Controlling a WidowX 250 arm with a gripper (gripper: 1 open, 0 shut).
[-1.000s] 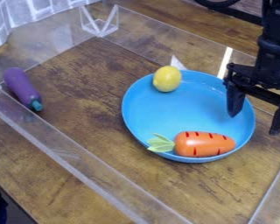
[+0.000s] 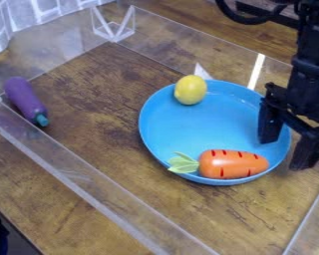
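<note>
A black gripper (image 2: pixel 286 145) reaches in from the right and stands open, its fingers hanging over the right rim of a blue plate (image 2: pixel 178 125). An orange carrot toy (image 2: pixel 230 164) with pale green leaves lies at the front of the plate, left of and below the fingers. A yellow lemon-like toy (image 2: pixel 190 90) sits at the back of the plate.
A purple eggplant toy (image 2: pixel 24 99) lies at the far left of the wooden table (image 2: pixel 103 90). Clear plastic walls border the work area. The middle left of the table is clear.
The gripper has moved down and slightly toward the front. The objects have not visibly moved.
</note>
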